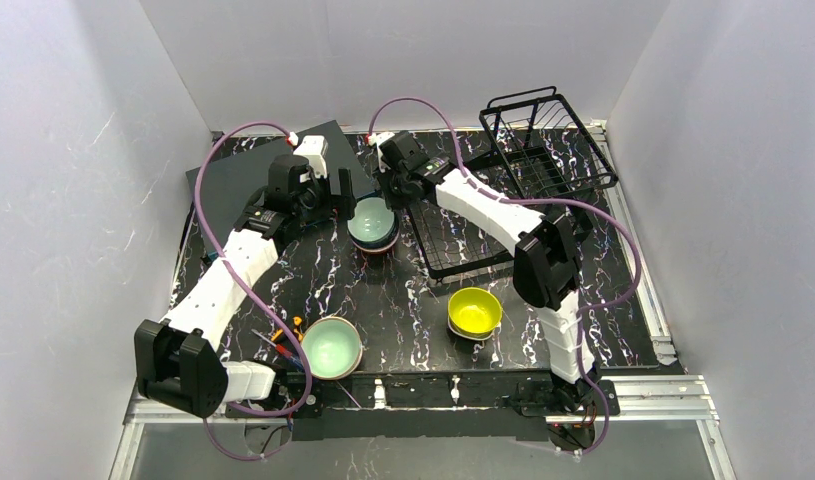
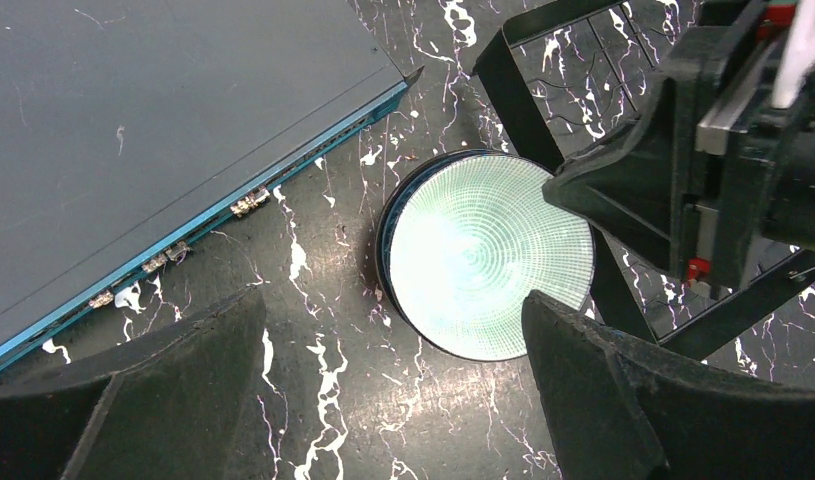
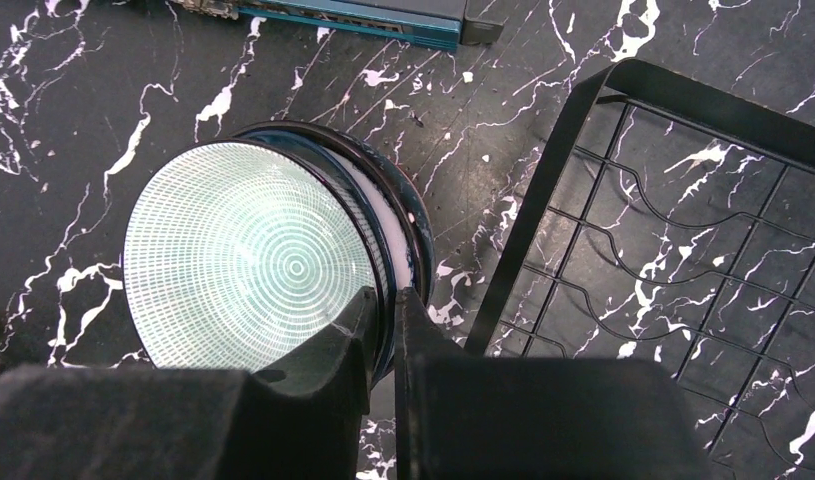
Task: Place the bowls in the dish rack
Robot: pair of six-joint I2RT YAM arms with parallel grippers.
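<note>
A stack of bowls, topped by a pale green bowl (image 1: 370,219), stands just left of the black dish rack (image 1: 438,272). My right gripper is shut on the rim of that top bowl, on the side facing the rack. Dark and whitish rims of the bowls beneath show behind it in the right wrist view. Above and left of the stack, my left gripper is open, empty between its fingers. Near the front edge sits another pale green bowl (image 1: 331,348), and a yellow bowl (image 1: 474,312) rests on whitish ware before the rack.
A dark flat panel (image 1: 245,172) with a blue edge lies at the back left. Small tools (image 1: 280,340) lie beside the front green bowl. The rack's raised upper basket (image 1: 549,150) stands back right. Counter between stack and front bowls is clear.
</note>
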